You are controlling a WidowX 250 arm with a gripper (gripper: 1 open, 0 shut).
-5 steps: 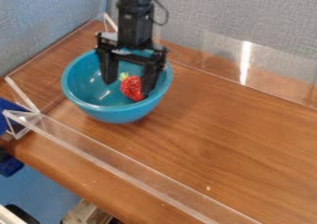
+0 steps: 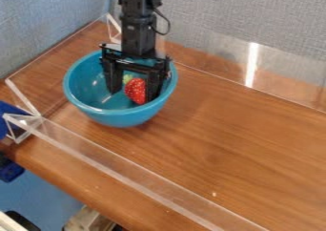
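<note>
My black gripper [image 2: 135, 77] reaches down from the top centre into a blue bowl [image 2: 102, 109]. It is open, its fingers straddling a red strawberry [image 2: 136, 92] with a green top that sits inside the bowl. Whether the fingers touch the strawberry cannot be told.
The wooden tray floor [image 2: 230, 149] is clear to the right and in front. Clear walls edge it at back, left and front. Blue objects lie outside at the left, and grey panels stand behind.
The gripper has come lower into the bowl, its fingers now down around the strawberry. The bowl stays in about the same place.
</note>
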